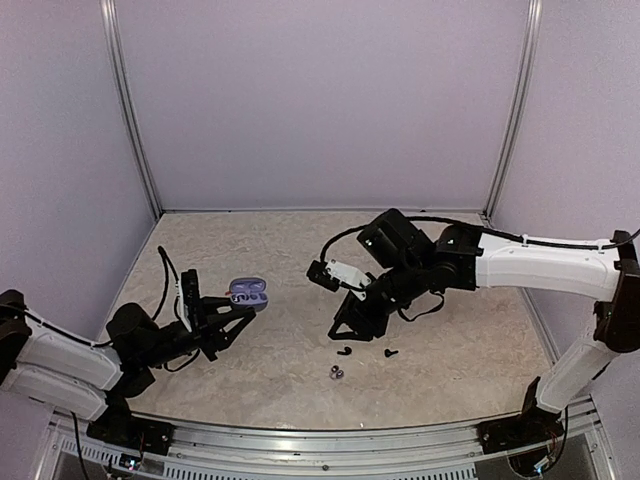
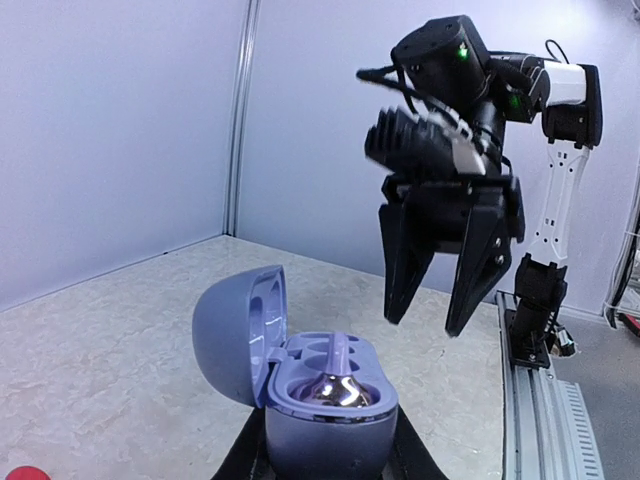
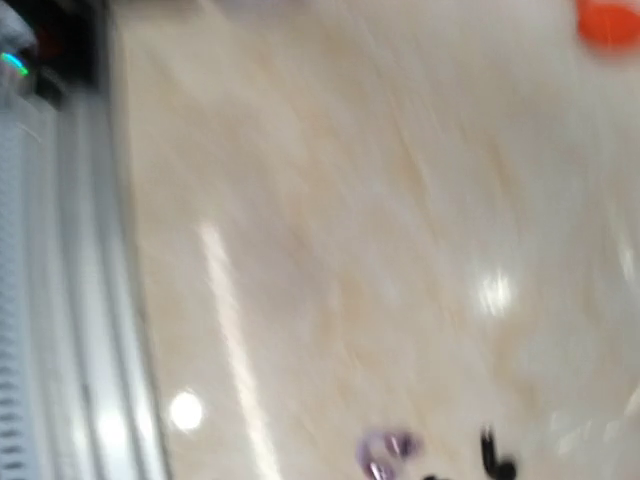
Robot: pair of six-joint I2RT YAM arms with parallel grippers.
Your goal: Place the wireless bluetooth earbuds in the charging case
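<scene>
A lilac charging case (image 1: pixel 248 295), lid open, is held upright in my left gripper (image 1: pixel 235 320), which is shut on it; in the left wrist view the case (image 2: pixel 327 440) shows a chrome-based piece with a lilac stem in it. My right gripper (image 1: pixel 350 325), seen open in the left wrist view (image 2: pixel 428 310), is apart from the case, right of it. On the table lie small lilac-and-chrome pieces (image 1: pixel 336 372) and black earbuds (image 1: pixel 390 352), also in the blurred right wrist view (image 3: pixel 498 460).
The pale table (image 1: pixel 470 370) is bordered by metal rails (image 1: pixel 300 440) and walls. A red object (image 3: pixel 610 22) shows at the right wrist view's corner. The back of the table is clear.
</scene>
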